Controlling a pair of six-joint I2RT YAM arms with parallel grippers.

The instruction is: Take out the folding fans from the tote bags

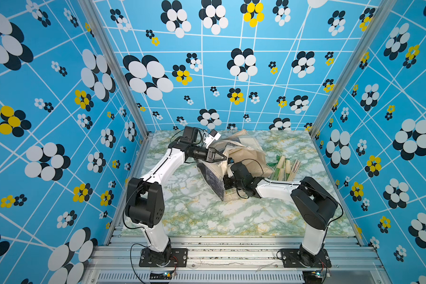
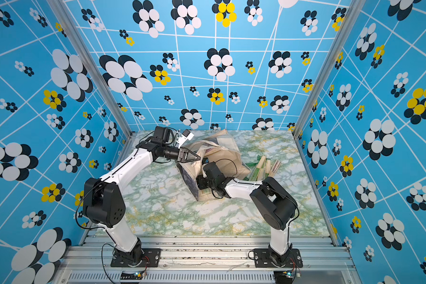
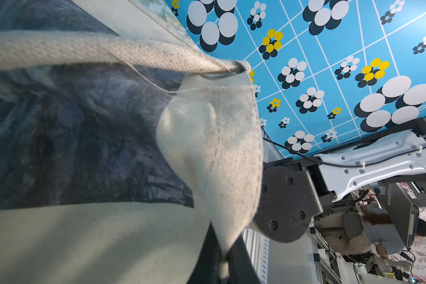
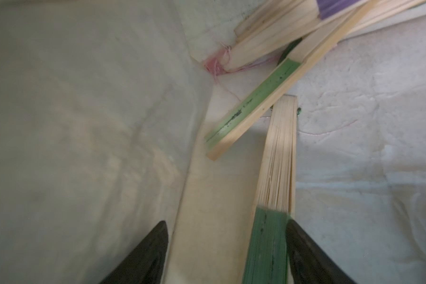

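Note:
The beige tote bag (image 1: 245, 153) with a dark printed panel lies mouth towards the front in the middle of the table. My left gripper is shut on the bag's cloth edge, holding that side up. Inside the bag is my right gripper, open. A closed wooden folding fan with a green end (image 4: 270, 232) lies on the cloth, partly between its fingers and nearest the right one. Beyond it rest a green-marked fan (image 4: 260, 97) lying slantwise and a fan with a purple part (image 4: 274, 35).
Several folding fans (image 1: 284, 168) lie on the green marbled table (image 1: 189, 213) right of the bag. The front of the table is bare. My right forearm (image 1: 279, 188) crosses in front of those fans.

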